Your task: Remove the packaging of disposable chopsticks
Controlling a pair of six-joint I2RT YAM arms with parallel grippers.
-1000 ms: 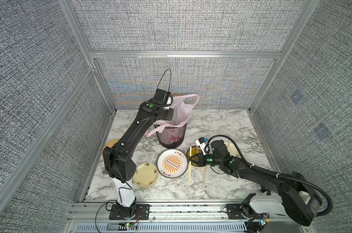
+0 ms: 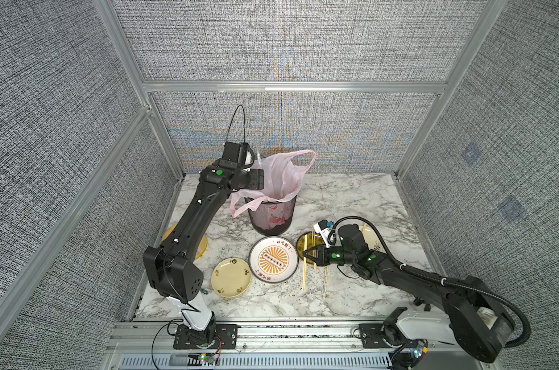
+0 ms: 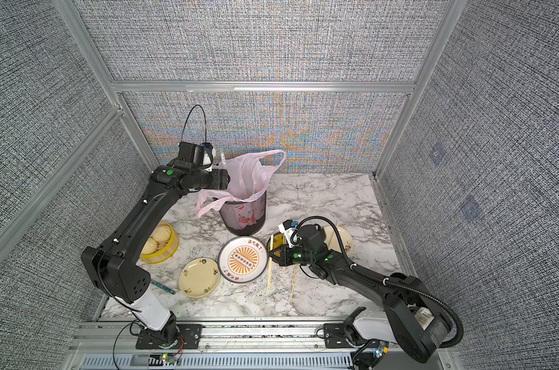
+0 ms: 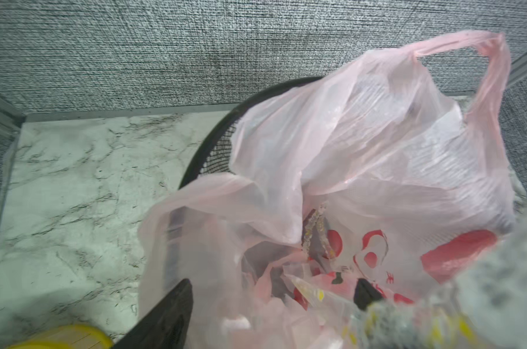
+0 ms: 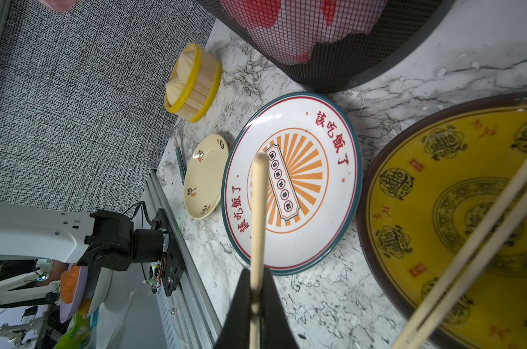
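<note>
My left gripper [image 2: 259, 179] hangs open over the left side of the bin [image 2: 271, 219], which is lined with a pink plastic bag [image 2: 284, 175]. In the left wrist view, a blurred whitish wrapper with yellow marks [image 4: 443, 325] lies over the right finger, seemingly clinging to it; a thin white piece [image 3: 222, 158] sticks up beside that gripper in the top right view. Low over the table, my right gripper [image 2: 308, 254] is shut on a bare wooden chopstick [image 5: 256, 226]; whether a second one lies behind it is hidden. Another pair of chopsticks [image 5: 478, 261] lies across the yellow-brown plate [image 5: 391, 215].
A white patterned plate [image 2: 273, 259] and a cream plate [image 2: 231, 278] lie left of the chopsticks. A bun steamer [image 3: 162, 243] stands at the left. A pale dish [image 3: 340, 240] is partly behind the right arm. Open marble table extends behind and right of the bin.
My left gripper has moved left across the bin, with the thin white piece moving along beside it. The right gripper and its chopstick have shifted only slightly to the right.
</note>
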